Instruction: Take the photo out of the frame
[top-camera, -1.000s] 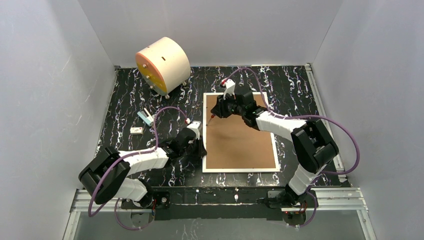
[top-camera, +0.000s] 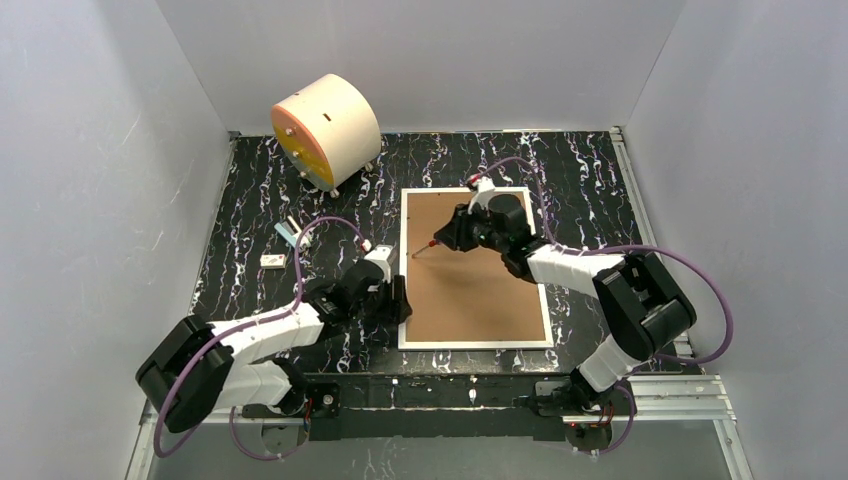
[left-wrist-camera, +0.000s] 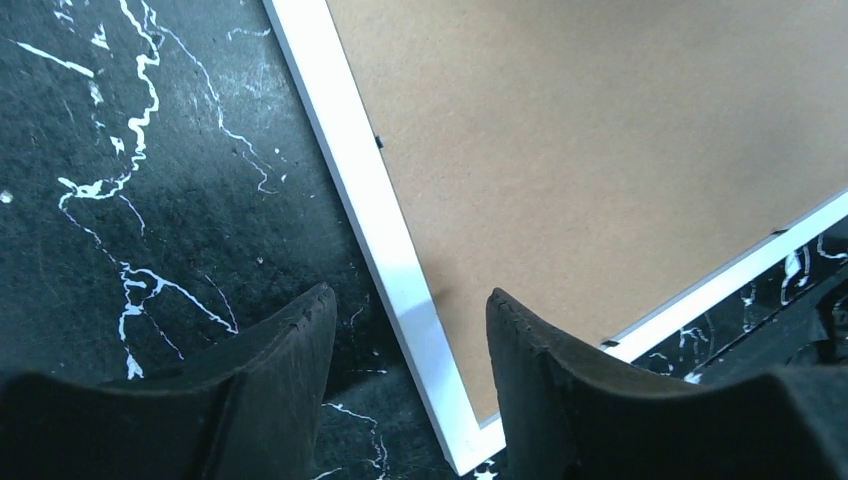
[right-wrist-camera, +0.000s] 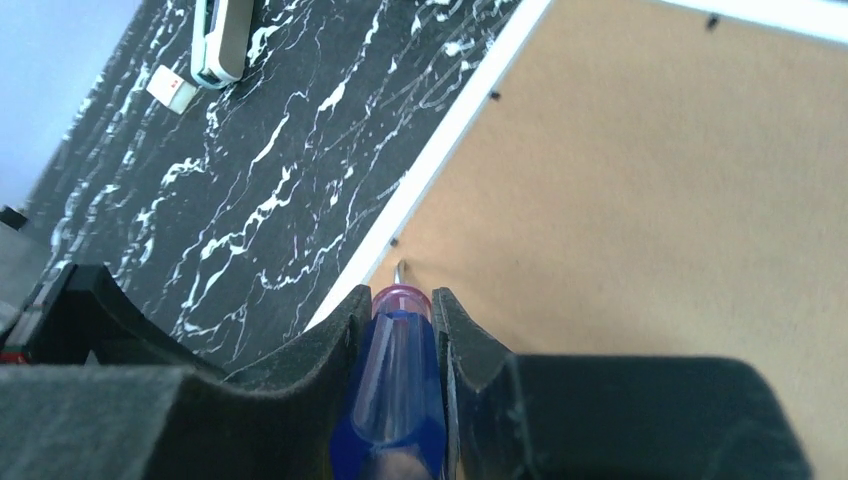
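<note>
A white-rimmed picture frame (top-camera: 402, 270) lies back side up on the table, its brown backing board (top-camera: 475, 300) inside the rim. Small dark tabs dot the rim's inner edge. My left gripper is partly open near the front left corner, with one finger outside the left rim and the other over the board; a gap shows between. My right gripper is shut on a screwdriver (right-wrist-camera: 395, 400) with a blue handle and red collar. Its metal tip (right-wrist-camera: 400, 270) points at the board close to the left rim. The photo is hidden from view.
A cream drum-shaped object (top-camera: 335, 125) stands at the back left. Near it lie a light blue tool (top-camera: 288, 235) and a small white block (top-camera: 272, 261). Marble-patterned table is clear right of the frame.
The frame has shifted slightly left and towards the front. My left gripper has opened and moved a little left. My right gripper went right, away from the rim.
</note>
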